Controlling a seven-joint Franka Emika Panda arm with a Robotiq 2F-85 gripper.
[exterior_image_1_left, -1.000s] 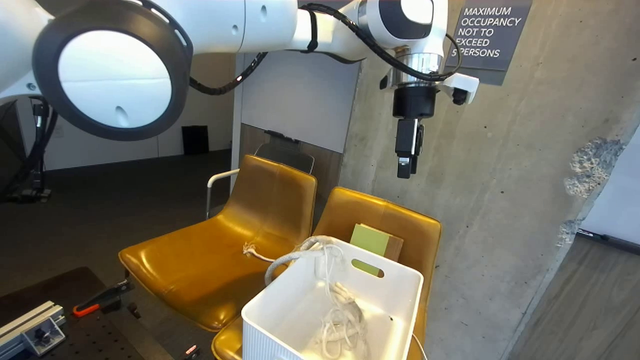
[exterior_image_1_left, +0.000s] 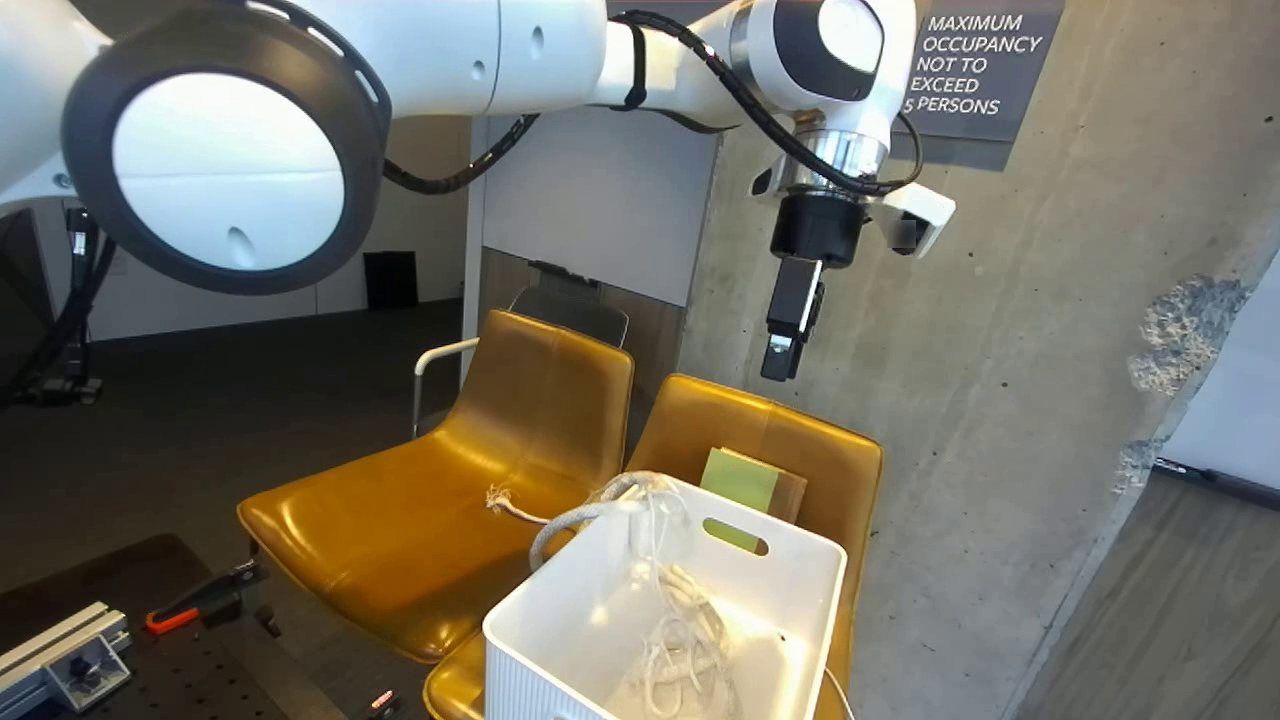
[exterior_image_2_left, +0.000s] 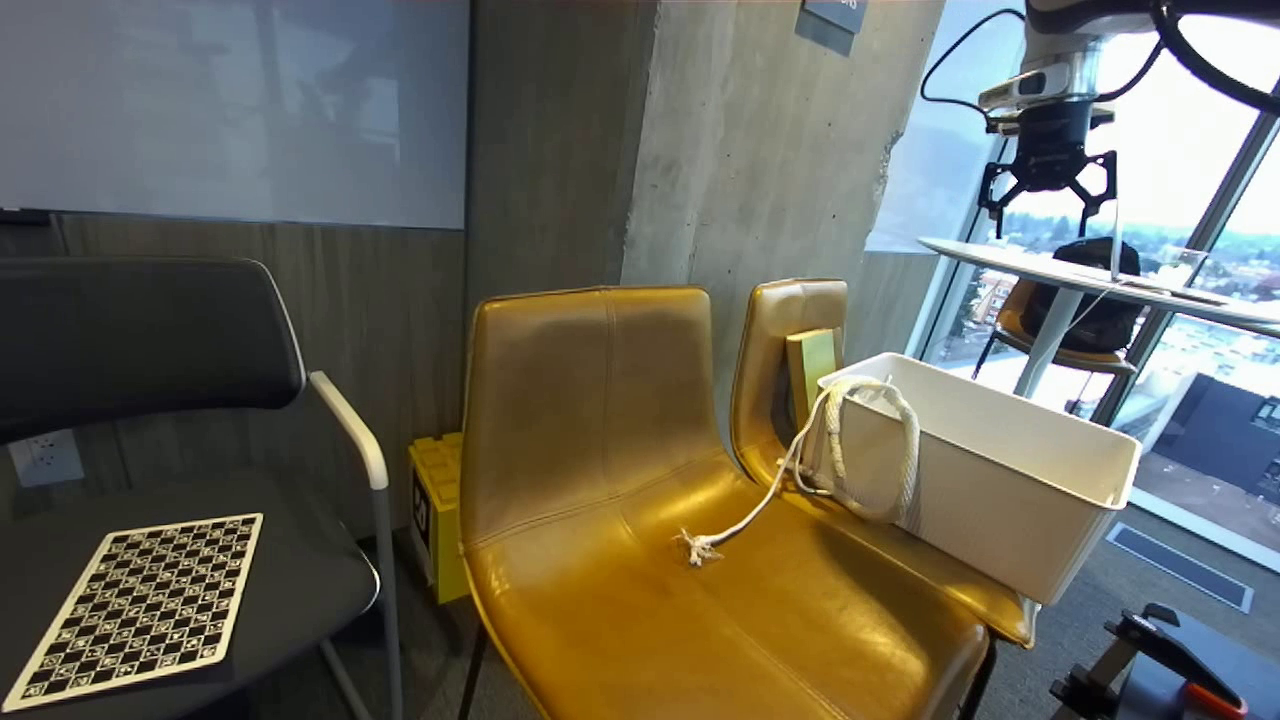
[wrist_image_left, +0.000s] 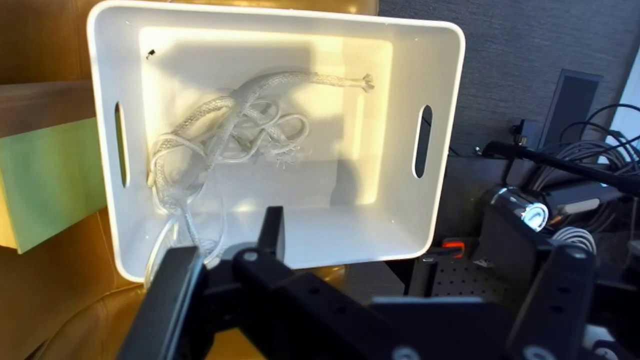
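My gripper (exterior_image_2_left: 1041, 226) hangs high in the air, its two fingers spread wide and nothing between them. In exterior view 1 the same gripper (exterior_image_1_left: 782, 366) shows edge-on, above and behind the white bin (exterior_image_1_left: 828, 600). The wrist view looks down into that bin (wrist_image_left: 384, 255), where a tangle of white rope (wrist_image_left: 225, 126) lies mostly in the left half. One length of rope (exterior_image_2_left: 902, 462) loops over the bin's side. Its frayed end (exterior_image_2_left: 699, 550) rests on the seat of the tan chair (exterior_image_2_left: 600, 420). Clear space separates the gripper from the rope and bin.
A green-covered book (exterior_image_1_left: 738, 480) leans between the bin and the rear chair's back (exterior_image_1_left: 816, 444). At the front left, a dark bench carries a metal rail (exterior_image_1_left: 60, 654) and an orange-handled tool (exterior_image_1_left: 174, 619). A concrete wall (exterior_image_1_left: 996, 420) stands behind the chairs.
In exterior view 1 my gripper has shifted slightly left and down, and it now tilts more. The bin, rope and chairs have stayed where they were.
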